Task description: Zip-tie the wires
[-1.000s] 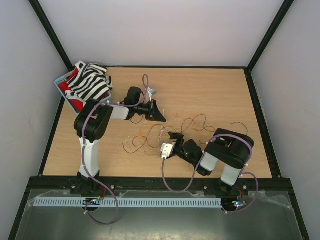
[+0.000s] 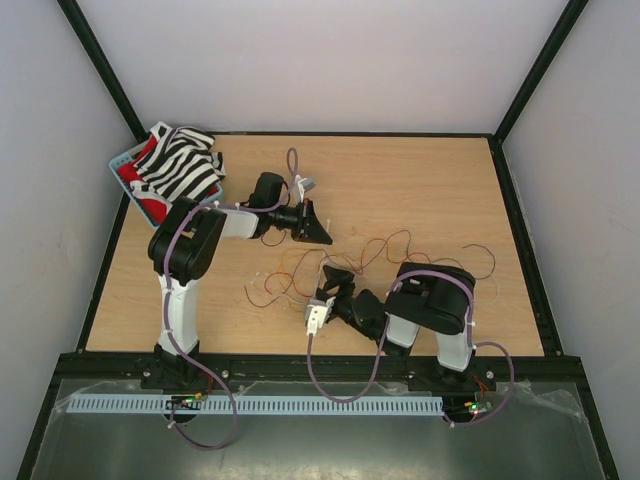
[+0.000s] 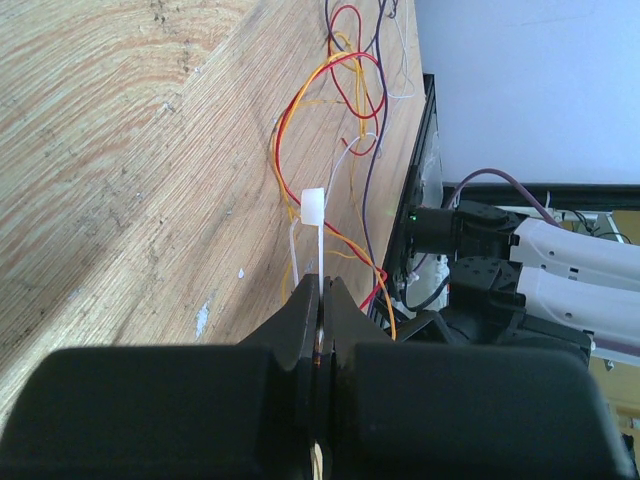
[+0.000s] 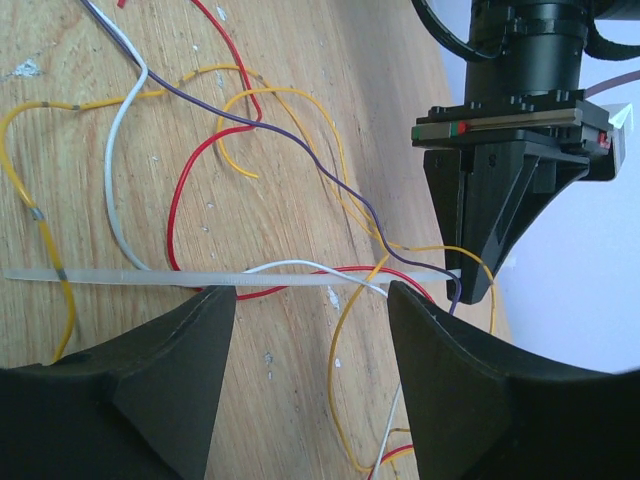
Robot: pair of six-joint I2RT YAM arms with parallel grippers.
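Observation:
Tangled red, yellow, white and purple wires (image 2: 390, 244) lie across the wooden table (image 2: 400, 170). My left gripper is shut, with a white zip tie (image 3: 313, 206) at its fingertips, above the table. My right gripper is open, low over the wires. In the right wrist view the long zip tie (image 4: 120, 276) runs level beneath several wires, its right end at the black fingertip of the other arm. The top view shows the right gripper over the lower middle of the wire bundle, partly hidden by its own arm.
A blue basket (image 2: 123, 160) with striped and red cloth stands at the back left. The back right of the table is clear. The black frame (image 2: 497, 190) edges the table.
My right arm has moved left and slightly toward the front edge, over the wires. The left arm has not visibly moved.

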